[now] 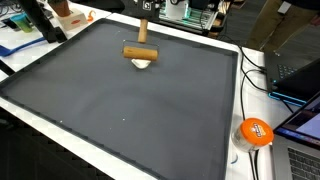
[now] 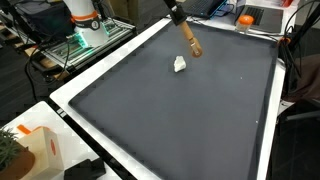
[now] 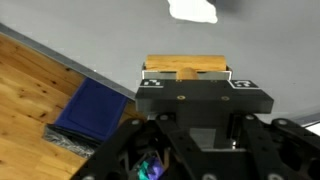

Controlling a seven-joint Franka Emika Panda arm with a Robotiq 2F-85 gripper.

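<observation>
A wooden mallet [image 2: 192, 40] hangs above the dark board, and my gripper [image 2: 178, 16] is shut on its handle. Exterior view 1 has the mallet's light-brown head [image 1: 140, 53] in front of a small white piece [image 1: 141, 64], which it partly covers. That white piece [image 2: 180, 64] lies on the board, with the mallet above and to its right in exterior view 2. From the wrist, the mallet head [image 3: 187, 62] shows just beyond the fingertips, and the white piece [image 3: 193, 10] sits at the top edge. The fingers hide part of the handle.
Most of the dark board [image 1: 150, 110] is bare. An orange-lidded container [image 1: 253, 134] stands off its right side, near cables and keyboards. A blue object [image 3: 95, 115] lies beyond the board's edge in the wrist view.
</observation>
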